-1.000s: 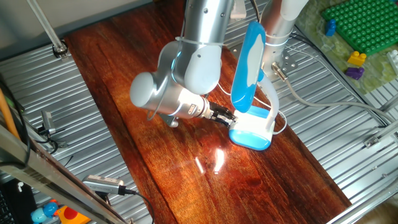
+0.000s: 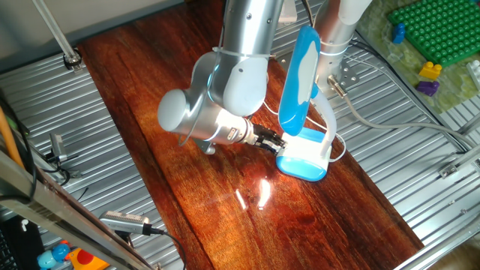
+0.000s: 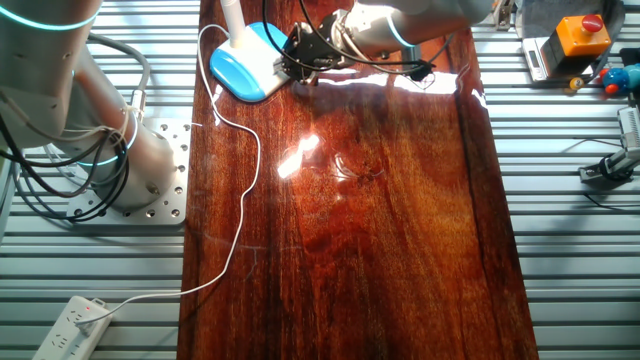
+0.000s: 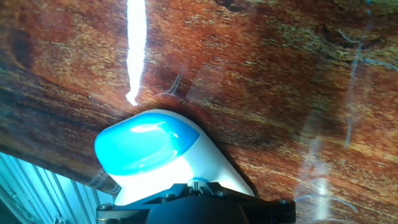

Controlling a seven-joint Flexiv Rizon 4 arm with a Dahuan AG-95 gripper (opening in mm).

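A blue-and-white desk lamp stands upright on the wooden table, its long head (image 2: 300,80) raised on a curved white neck (image 2: 327,120). The lamp's base (image 2: 302,166) rests flat, blue at its front and white toward the middle. My gripper (image 2: 282,141) is at the edge of this base, with the fingertips over or against its white part; contact cannot be made out. In the wrist view the two fingertips of the gripper meet, with nothing visible between them, above the white part of the base (image 4: 165,177). A small blue arc shows just beyond the tips.
The lamp's white cable (image 3: 243,205) runs across the table (image 3: 370,260) to a power strip (image 3: 72,330). Most of the tabletop is clear. An emergency-stop box (image 3: 580,40) sits off the table, and a green brick plate (image 2: 439,30) lies beyond the robot base.
The arm has shifted only very slightly, with the gripper staying at the lamp base. The lamp has not visibly moved.
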